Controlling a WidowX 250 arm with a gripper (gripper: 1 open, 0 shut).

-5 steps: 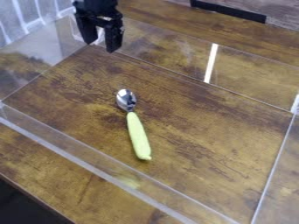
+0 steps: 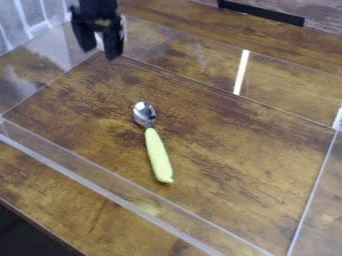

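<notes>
A spoon [image 2: 158, 152] with a pale green handle and a silver bowl lies on the wooden surface, bowl toward the back, handle toward the front. My dark gripper [image 2: 99, 40] hangs at the upper left, behind the spoon and apart from it. It is blurred, so I cannot tell whether it is open or shut.
Clear panels [image 2: 315, 187] border the wooden work area [image 2: 234, 150] on the sides, front and back, with a white strip [image 2: 241, 72] at the back. A dark bar [image 2: 261, 12] sits at the top edge. The floor around the spoon is clear.
My gripper is more blurred now and has shifted slightly at the upper left. The spoon has not moved.
</notes>
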